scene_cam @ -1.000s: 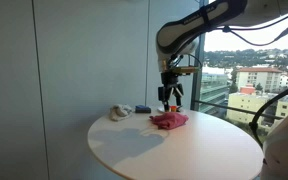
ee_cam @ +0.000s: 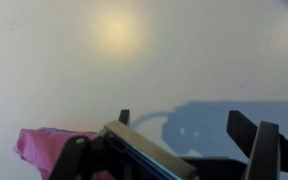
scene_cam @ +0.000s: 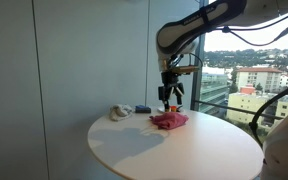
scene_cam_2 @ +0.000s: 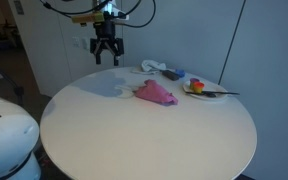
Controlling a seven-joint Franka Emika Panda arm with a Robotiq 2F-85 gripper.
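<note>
My gripper (scene_cam_2: 106, 62) hangs open above the table, its fingers apart with nothing between them. In the wrist view, the gripper casts a shadow on the bare white tabletop (ee_cam: 134, 60). A crumpled pink cloth (scene_cam_2: 156, 93) lies on the table (scene_cam_2: 114, 140), to the right of the gripper in exterior view 2. Part of that cloth (ee_cam: 46, 148) shows at the lower left of the wrist view, where the gripper covers some of it. In exterior view 1 the gripper (scene_cam: 173, 102) appears over the cloth (scene_cam: 168, 120).
At the table's edge a white plate (scene_cam_2: 220, 93) holds red and yellow items (scene_cam_2: 197, 86) and a dark utensil (scene_cam_2: 214, 94). A whitish cloth (scene_cam_2: 152, 66) and a dark object (scene_cam_2: 171, 74) lie nearby. The front of the table is clear.
</note>
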